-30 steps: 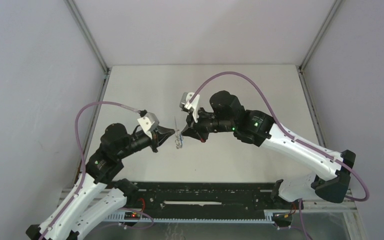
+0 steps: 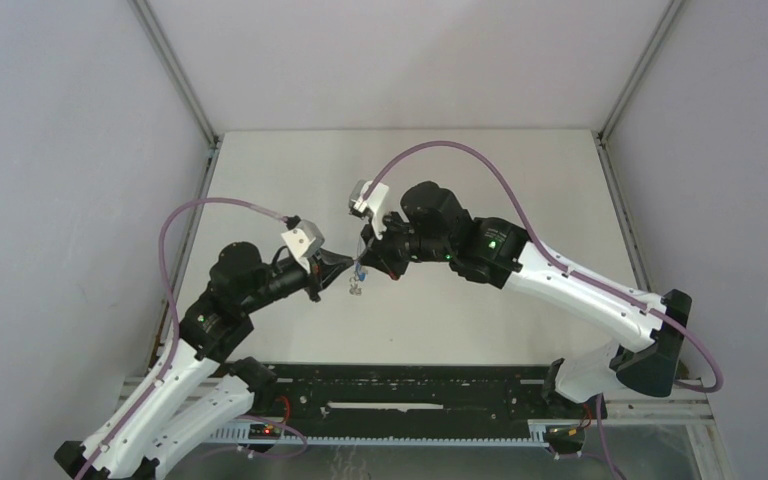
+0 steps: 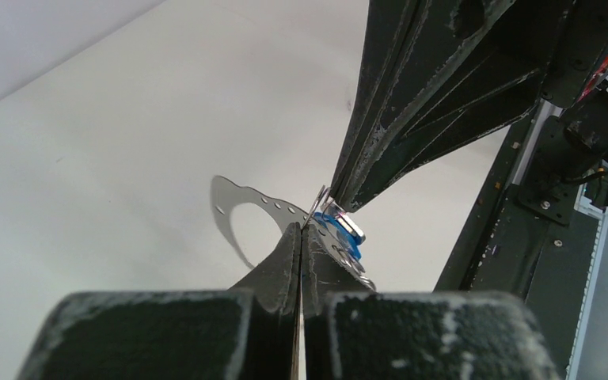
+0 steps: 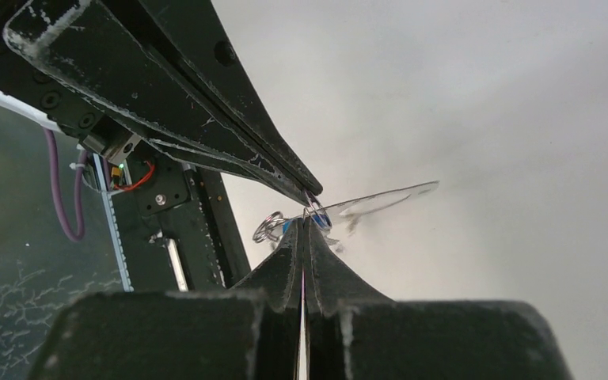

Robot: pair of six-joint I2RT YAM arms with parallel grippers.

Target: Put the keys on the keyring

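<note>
My left gripper and right gripper are both shut, tips almost meeting above the table. A thin wire ring (image 3: 317,204) rises from between the left fingertips. Close to the right tips in the left wrist view hang a blue-headed key (image 3: 351,237) and a flat grey metal piece (image 3: 226,202) with holes. The right wrist view shows that flat piece (image 4: 396,194) nearly edge-on, with wire coils (image 4: 267,227) beside it. Thin wire reaches the right fingertips there; whether it lies between them is unclear. How the key and rings link is hidden.
Bare white tabletop (image 2: 500,330) surrounds the hanging cluster (image 2: 356,285), with nothing else lying on it. The dark front rail (image 2: 390,390) runs along the near edge, and walls stand at both sides.
My right gripper has moved left, closing in on the left one, which shifted slightly right.
</note>
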